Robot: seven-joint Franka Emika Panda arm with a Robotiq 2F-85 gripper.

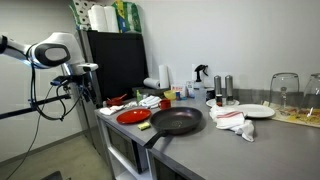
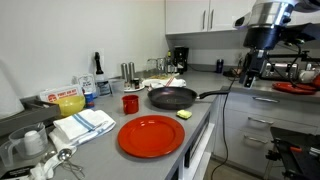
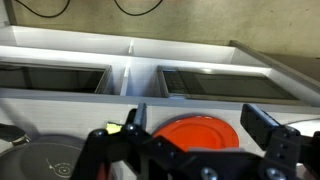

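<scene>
My gripper is open in the wrist view, its two dark fingers wide apart with nothing between them. It hangs in the air off the counter's drawer side, as exterior view 2 shows. A red plate (image 2: 152,136) lies flat on the grey counter. Beside it is a small yellow-green sponge (image 2: 184,114). The black frying pan (image 1: 177,121) sits farther along, its handle reaching past the counter edge. Behind the plate stands a red mug (image 2: 131,104). In the wrist view my gripper partly covers the plate (image 3: 197,130).
A white cloth with red marks (image 1: 234,122) and a white plate (image 1: 254,111) lie beyond the pan. Bottles and grinders (image 1: 229,86) line the wall, with glass jars (image 1: 285,88) at the far end. Open drawers (image 3: 220,82) jut out below the counter edge.
</scene>
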